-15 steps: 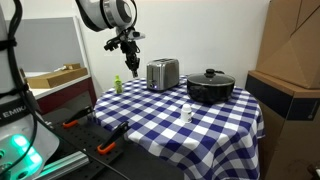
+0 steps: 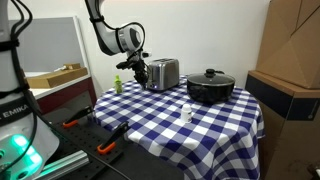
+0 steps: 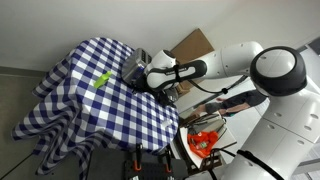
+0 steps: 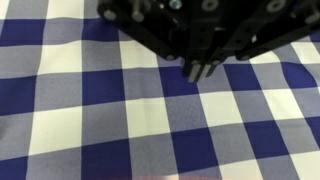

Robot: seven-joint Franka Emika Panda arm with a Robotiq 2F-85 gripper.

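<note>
My gripper is shut in the wrist view, with nothing visible between its fingers. Below it lies the blue-and-white checked tablecloth (image 4: 146, 115). From exterior view 1, the gripper hangs low over the far left part of the table, just left of the silver toaster (image 2: 163, 74). A yellow-green bottle (image 2: 118, 84) stands to the left of the gripper, apart from it. In exterior view 2 the same bottle (image 3: 102, 79) shows as a bright green shape, and the arm's wrist partly covers the toaster.
A black lidded pot (image 2: 211, 88) sits right of the toaster. Nearer the front is a small white bottle. Cardboard boxes (image 2: 285, 105) stand beyond the table's right side. The cloth's front middle is clear.
The arm has come down and a little to the right, bringing my gripper low over the table beside the toaster. Bottles, toaster and pot have stayed in place.
</note>
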